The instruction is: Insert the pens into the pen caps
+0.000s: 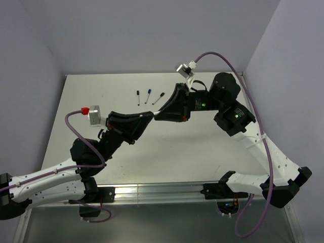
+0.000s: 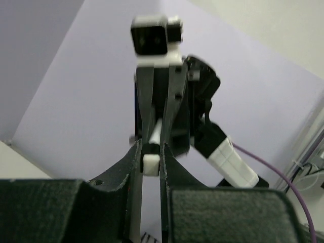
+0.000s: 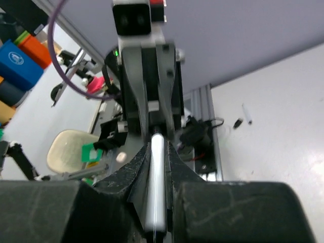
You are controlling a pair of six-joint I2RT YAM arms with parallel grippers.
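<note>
Over the middle of the table my left gripper (image 1: 152,115) and right gripper (image 1: 156,117) meet almost tip to tip. A white pen (image 3: 157,177) is held in the shut right fingers, pointing at the left gripper. Its far end shows dark in the right wrist view. The left fingers are shut on a short white-ended piece (image 2: 151,165), with a dark section just beyond it. Pen and piece look roughly in line; whether one is inside the other I cannot tell. Only a little white shows between the grippers in the top view.
On the white table (image 1: 177,157) behind the grippers lie a black-tipped marker (image 1: 138,98), a blue-tipped marker (image 1: 148,95) and a slanted black-tipped marker (image 1: 158,98). The front of the table is clear except for a white marker and a small black piece near the left. Grey walls stand around it.
</note>
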